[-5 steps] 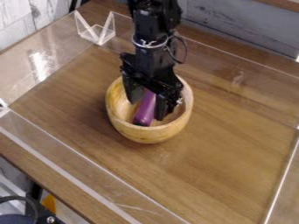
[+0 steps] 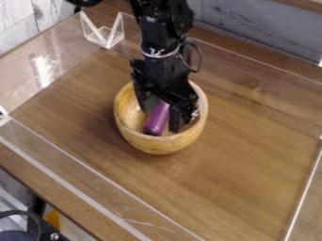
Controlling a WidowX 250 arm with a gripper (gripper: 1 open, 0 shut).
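The black gripper (image 2: 165,104) reaches down from the top of the view into a yellow bowl (image 2: 161,143) at the centre, its fingers spread open around a purple elongated object (image 2: 156,119). This object lies inside the bowl; I cannot tell whether a finger touches it. The gripper's body hides the back of the bowl.
Bare wooden table surrounds the bowl, with free room to the right and in front. A clear V-shaped stand (image 2: 104,30) stands at the back left. A grey wall runs along the back, and clear panels edge the left side.
The gripper has shifted slightly, a little lower over the bowl. The bowl and purple object look almost unmoved.
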